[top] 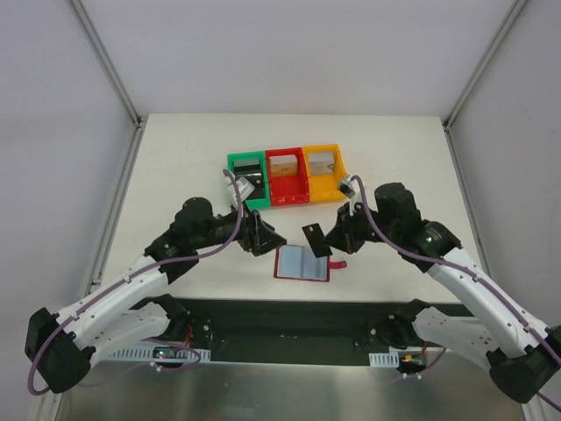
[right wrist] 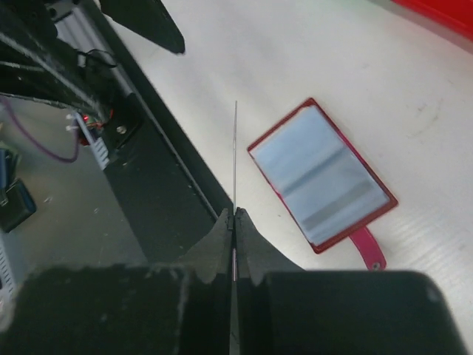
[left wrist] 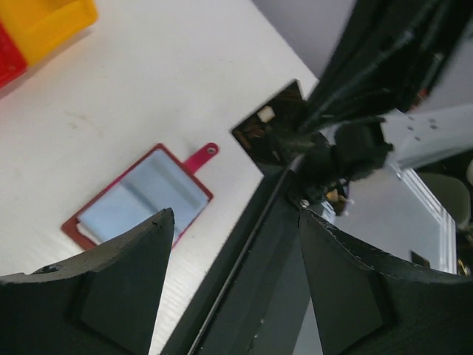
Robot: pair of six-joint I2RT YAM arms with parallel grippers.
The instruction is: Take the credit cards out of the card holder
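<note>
A black card [top: 317,240] hangs above the table, with my right gripper [top: 338,239] shut on its edge. In the right wrist view the card [right wrist: 236,159] shows edge-on as a thin line between the fingertips. Below it the open card holder [top: 301,263], red-rimmed with pale clear pockets and a red strap, lies flat on the table. My left gripper [top: 268,239] hovers to the upper left of the holder. Its fingers [left wrist: 140,277] stand wide apart with nothing between them, and the holder [left wrist: 144,194] lies beyond them.
Three joined bins stand at the back: green [top: 234,195], red [top: 290,193] and yellow [top: 331,187]. Dark items lie in the green one, boxes in the other two. The table [top: 394,158] is bare on both sides of the bins.
</note>
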